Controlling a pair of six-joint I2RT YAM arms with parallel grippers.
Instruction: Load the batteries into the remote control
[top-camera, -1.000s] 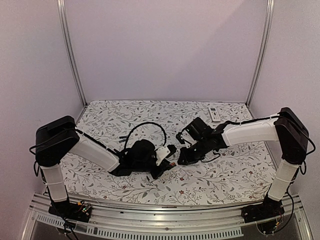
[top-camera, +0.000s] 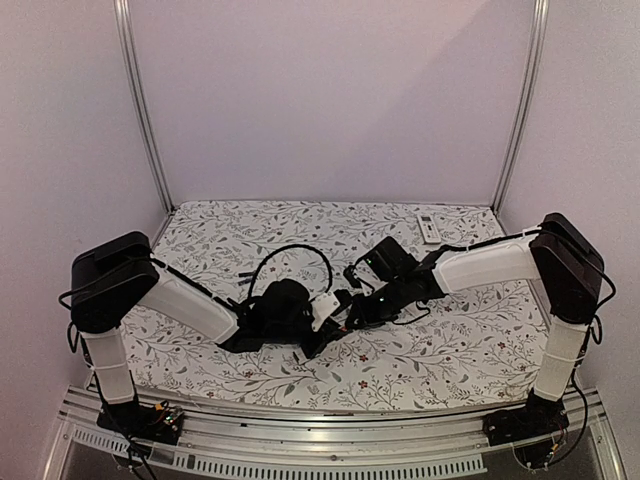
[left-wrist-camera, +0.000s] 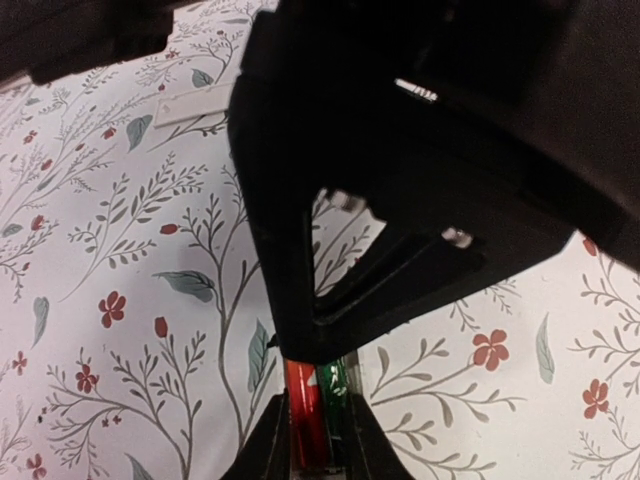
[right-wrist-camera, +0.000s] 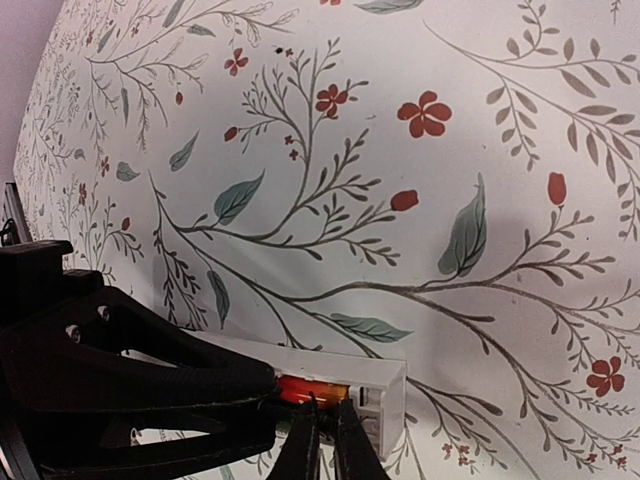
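Note:
A white battery case (right-wrist-camera: 388, 376) is between the fingers of my left gripper, which is shut on it. A red-orange battery (left-wrist-camera: 306, 415) and a green battery (left-wrist-camera: 332, 395) lie side by side in it. In the right wrist view, metal contacts show at the case's end, close to the orange battery (right-wrist-camera: 325, 390). My right gripper is shut, its tips over the batteries at that end; nothing shows between them. Seen from the left wrist, the right gripper's dark fingers (left-wrist-camera: 305, 330) cover the batteries' far ends. The top view hides most of the case behind both grippers.
A white remote-like device (top-camera: 429, 229) lies at the back right, clear of both arms. Small dark pieces (top-camera: 247, 276) rest left of the left arm's looping cable (top-camera: 292, 248). The flowered table (top-camera: 300, 390) is free in front.
The left arm has stayed still.

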